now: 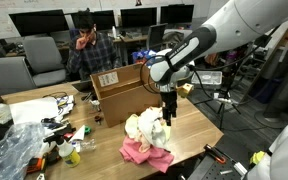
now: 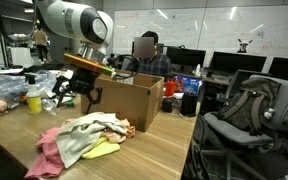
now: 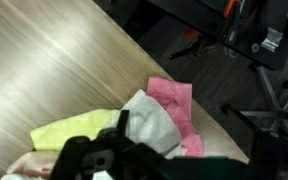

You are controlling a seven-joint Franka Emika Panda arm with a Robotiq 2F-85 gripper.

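Note:
A loose pile of cloths lies on the wooden table. It has a white cloth [image 1: 147, 124] on top, a pink cloth [image 1: 144, 153] toward the near edge, and a yellow cloth [image 2: 102, 150] partly underneath. My gripper [image 2: 78, 101] hangs over the pile, fingers pointing down and spread apart. Nothing shows between them. In the wrist view, the gripper has its dark fingers on either side of the white cloth [image 3: 154, 125] and pink cloth [image 3: 174, 100]. Whether either finger touches fabric, I cannot tell.
A brown open box [image 1: 129, 100] stands behind the pile. Clutter fills the table's left side, including a yellow bottle [image 1: 69, 153] and a plastic bag [image 1: 14, 150]. Bare tabletop [image 1: 191, 125] lies right of the cloths. A person [image 1: 92, 45] is at the back.

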